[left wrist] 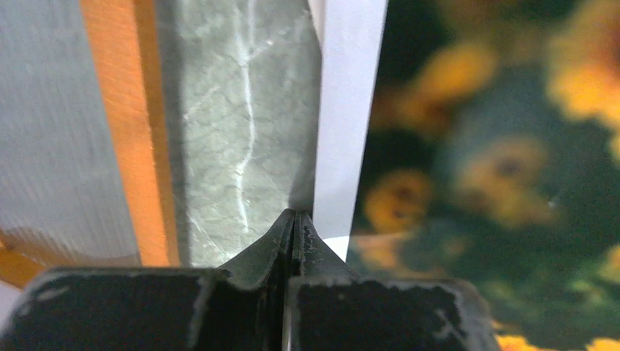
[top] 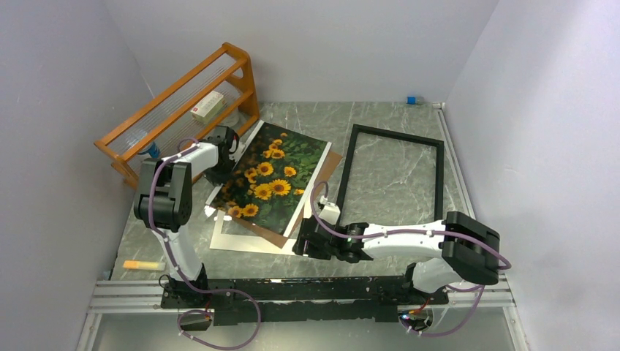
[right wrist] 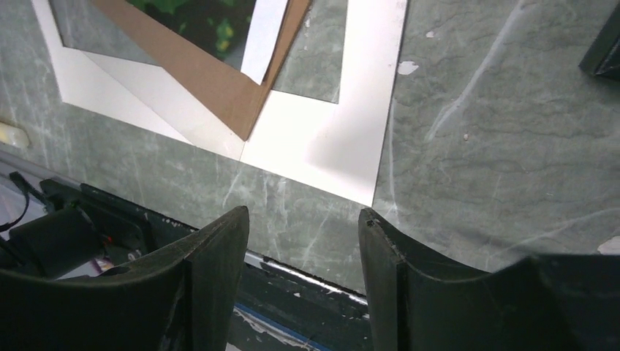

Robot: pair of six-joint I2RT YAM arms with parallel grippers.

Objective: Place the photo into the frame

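The sunflower photo (top: pixel 274 179), with white side borders, lies askew on a brown board (top: pixel 330 165) and a white mat (top: pixel 232 242). To its right the empty black frame (top: pixel 395 134) rests flat. At the photo's left edge is my left gripper (top: pixel 225 175); in the left wrist view its fingers (left wrist: pixel 319 256) meet beside the white border (left wrist: pixel 351 95), partly covering it. No part of the photo shows clearly between them. My right gripper stands open near the mat's front right corner, nothing between its fingers.
A wooden rack (top: pixel 248 84) holding a small box (top: pixel 208 107) stands close behind my left gripper. A yellow stick (top: pixel 144 265) lies at the front left. Inside the black frame the table is bare.
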